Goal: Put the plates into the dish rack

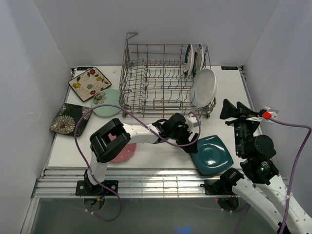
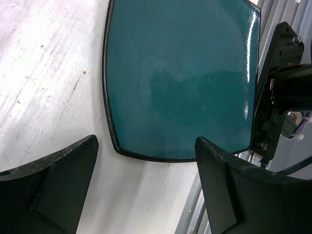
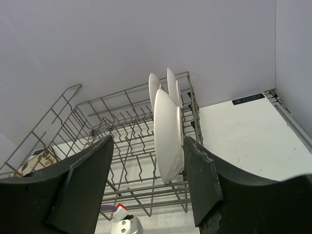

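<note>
A square teal plate (image 1: pixel 212 155) (image 2: pixel 178 78) lies at the front right of the counter. Just at its left corner my left gripper (image 1: pixel 190 142) is open, with the plate's edge ahead of its fingers and nothing between them. My right gripper (image 1: pixel 234 109) is raised right of the rack (image 1: pixel 165 112), fingers parted with nothing between. White plates (image 1: pixel 204 87) (image 3: pixel 166 131) stand at the rack's right side.
A pink plate (image 1: pixel 124 152) lies under the left arm. A floral tan plate (image 1: pixel 90 83), green plate (image 1: pixel 105 109) and dark floral plate (image 1: pixel 68 119) lie at left. Most of the rack is empty.
</note>
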